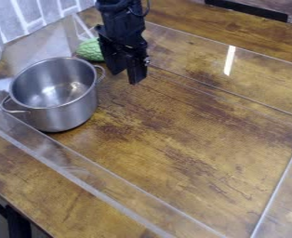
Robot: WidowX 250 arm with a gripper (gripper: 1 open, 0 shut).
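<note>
My black gripper [126, 61] hangs at the top centre of the camera view, just right of and above a large steel pot [56, 104] with two wire handles. Behind the arm, a green object [91, 50] lies at the back left, partly hidden by the gripper. I cannot tell whether the fingers are open, shut or holding anything.
The wooden table [192, 139] is bare across the middle and right, with clear plastic edges or strips along it. A pale textured surface [12, 33] is at the back left, and a dark strip runs along the top right.
</note>
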